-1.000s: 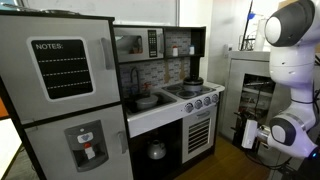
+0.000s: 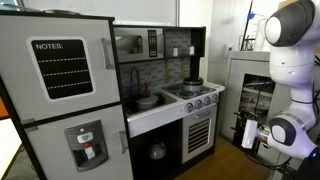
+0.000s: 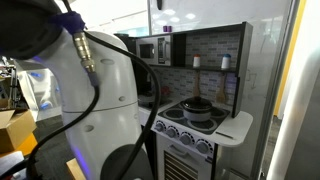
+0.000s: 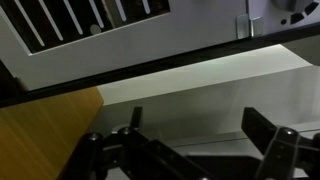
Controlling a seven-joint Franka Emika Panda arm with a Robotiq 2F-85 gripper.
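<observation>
My gripper is open in the wrist view, its two dark fingers apart at the lower edge with nothing between them. Beyond them are a plain grey surface and the lower edge of the slotted oven door [image 4: 160, 45]. In exterior view 1 the arm [image 2: 290, 110] stands at the right, low beside the toy kitchen's oven [image 2: 199, 132]. A dark lidded pot [image 3: 198, 109] rests on the stove top [image 3: 186, 119]. The small kettle [image 2: 157, 151] sits in the open space under the counter.
At the left stands the toy fridge [image 2: 60, 80], with a sink [image 2: 147, 102] between it and the stove. Jars [image 3: 226, 62] line the shelf above the stove. Wooden floor [image 2: 225, 162] lies clear in front of the oven.
</observation>
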